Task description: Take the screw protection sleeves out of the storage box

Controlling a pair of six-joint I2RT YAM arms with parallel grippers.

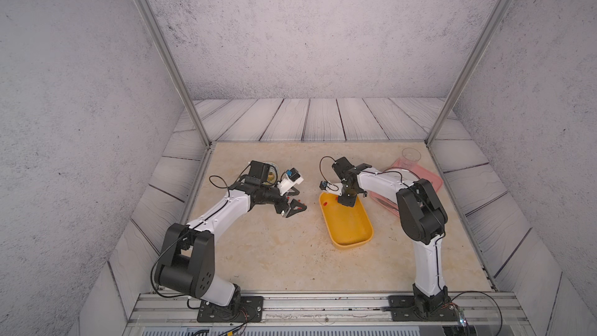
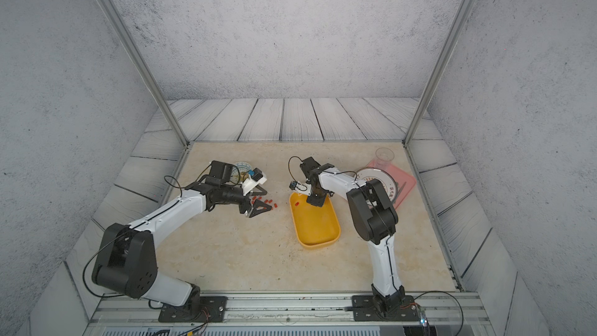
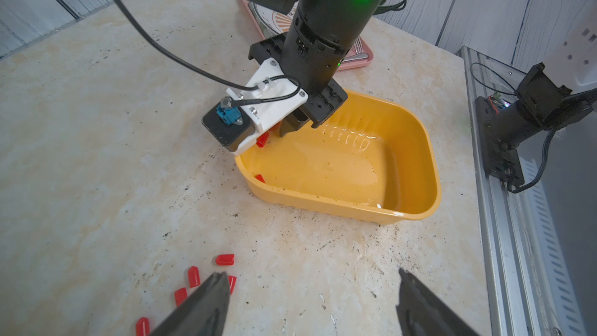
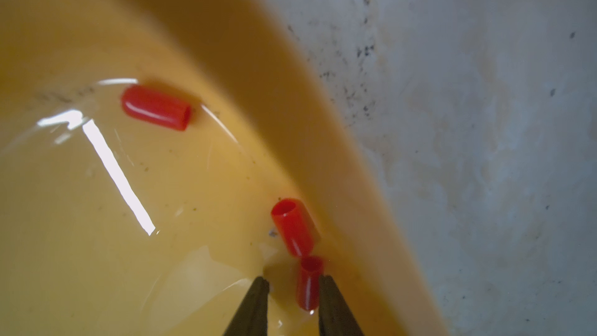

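The yellow storage box [image 1: 345, 230] stands at the table's centre-right. Three red sleeves lie inside along one wall in the right wrist view: one alone [image 4: 155, 107], a middle one [image 4: 292, 227] and a lower one [image 4: 309, 280]. My right gripper is low in the box, open, the lower sleeve beside its right finger, partly behind it. My left gripper hangs open left of the box. Several loose red sleeves [image 3: 225, 259] lie on the table near it.
A pink tray [image 2: 407, 180] with a plate and cutlery stands right of the box, a clear glass [image 2: 384, 154] behind it. A patterned dish [image 2: 241, 165] sits behind the left arm. The front table area is clear.
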